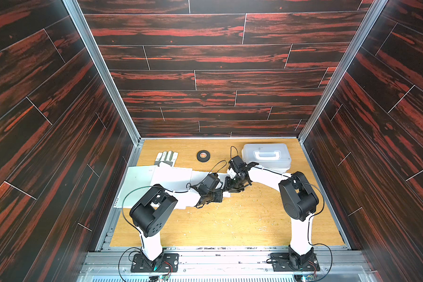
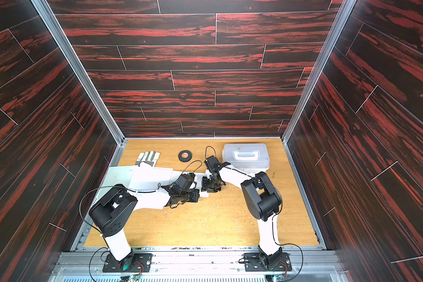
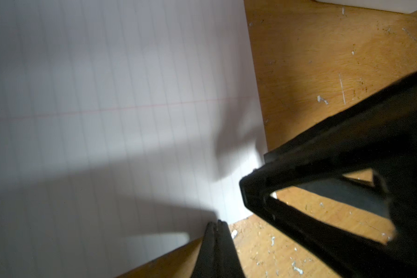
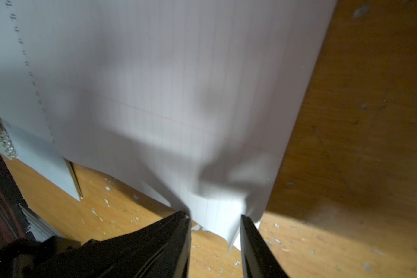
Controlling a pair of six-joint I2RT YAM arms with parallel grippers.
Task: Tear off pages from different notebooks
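A white lined notebook page lies across the table under both arms, with a perforated line showing to its left in the right wrist view. My left gripper is shut at the page's front edge; whether the thin edge is pinched between its tips I cannot tell. Opposite it, my right gripper stands part open at the page corner (image 4: pixel 227 227), which shows between its fingers. From above, the two grippers (image 1: pixel 217 196) nearly meet, hiding part of the page. More white notebook pages (image 1: pixel 171 176) spread to the left.
A pale green notebook cover (image 1: pixel 134 181) lies at the far left. Behind are a glove (image 1: pixel 166 157), a black tape roll (image 1: pixel 203 156) and a clear lidded box (image 1: pixel 268 156). The front of the table (image 1: pixel 211 228) is free.
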